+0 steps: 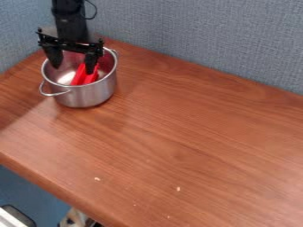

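Observation:
A steel pot (80, 96) with side handles stands at the left end of the wooden table, near the back. Inside it lies a red object (83, 76), long and partly hidden. My black gripper (73, 61) hangs over the pot from above, fingers open and reaching down into its upper part, one on either side above the red object. Whether the fingers touch it I cannot tell.
The wooden tabletop (196, 142) is bare to the right and in front of the pot. A grey fabric panel (201, 35) runs along the back. The table's front left edge drops to a blue floor.

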